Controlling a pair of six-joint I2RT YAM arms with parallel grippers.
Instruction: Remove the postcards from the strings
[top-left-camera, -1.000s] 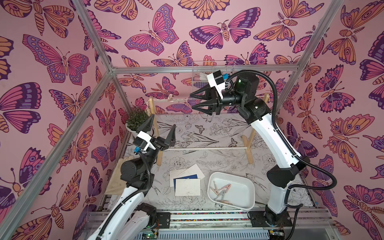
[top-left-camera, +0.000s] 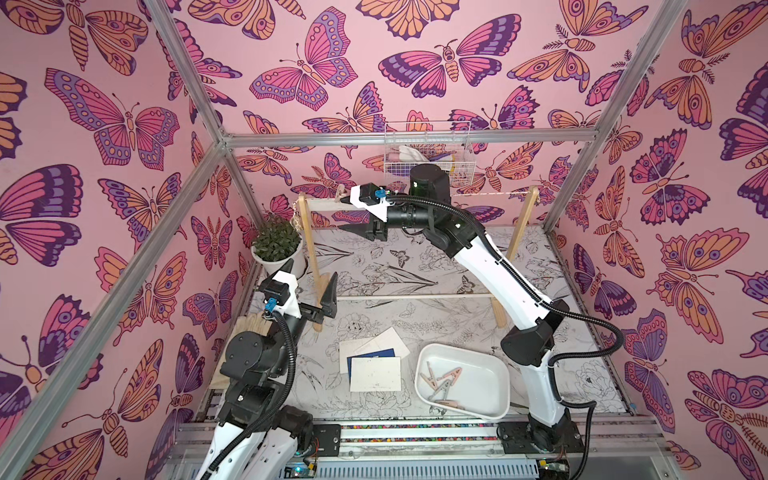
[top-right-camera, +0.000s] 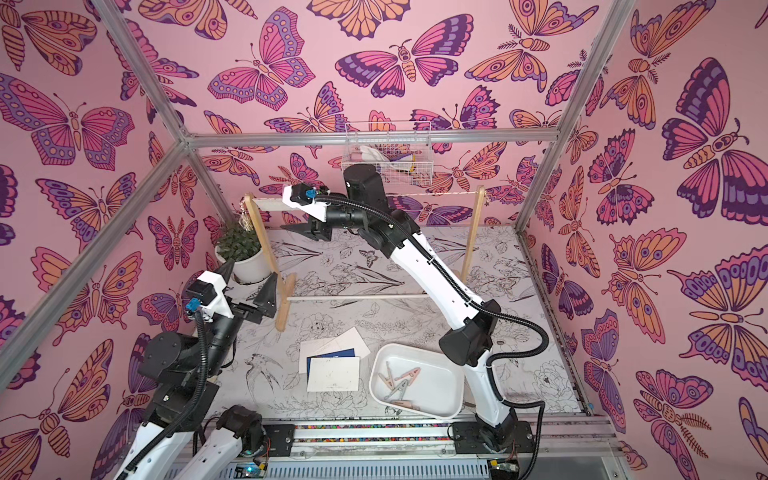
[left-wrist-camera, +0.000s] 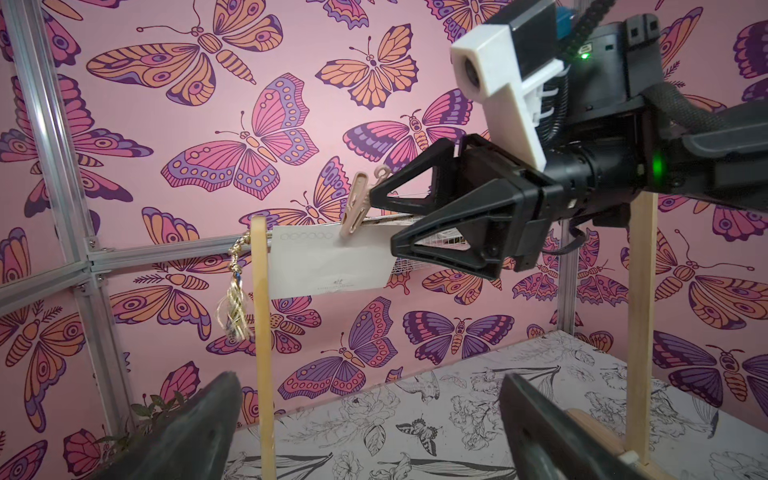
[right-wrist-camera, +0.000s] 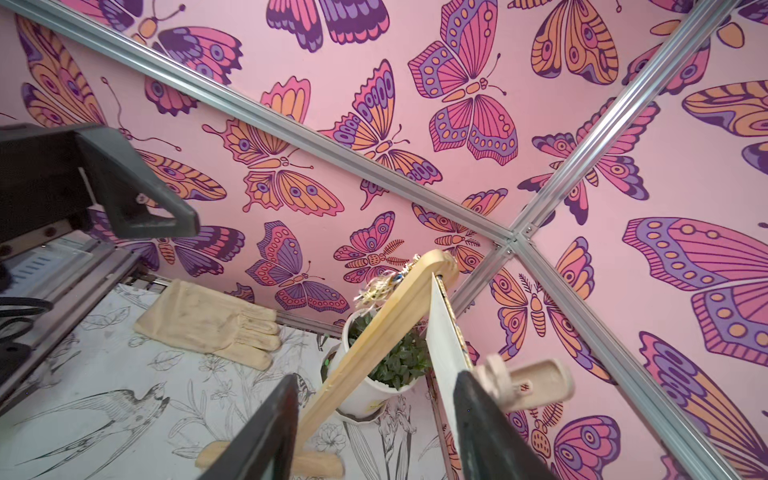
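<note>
One white postcard (left-wrist-camera: 320, 264) hangs from the string by a pale pink plastic clothespin (left-wrist-camera: 354, 206), close to the left post, as the left wrist view shows. My right gripper is open, its fingertips just right of that clothespin. Seen from the right wrist, the card (right-wrist-camera: 445, 344) is almost edge-on, with the blurred clothespin (right-wrist-camera: 524, 384) at its right side. Lower and nearer the front left, my left gripper (top-left-camera: 312, 281) stands open and empty, facing the rack. Several postcards (top-left-camera: 375, 374), white and blue, lie in an overlapping pile on the table.
A white tray (top-left-camera: 497, 384) holding several clothespins stands right of the pile. The rack's left post (top-left-camera: 309, 240) and a potted plant (top-left-camera: 277, 242) are near my left arm. A work glove (right-wrist-camera: 212, 324) lies at the left. A wire basket (top-left-camera: 464, 170) hangs behind the string.
My right gripper has moved left and a little lower, up to the clothespin by the left post. The left gripper has drawn down and slightly left. Both remain open.
</note>
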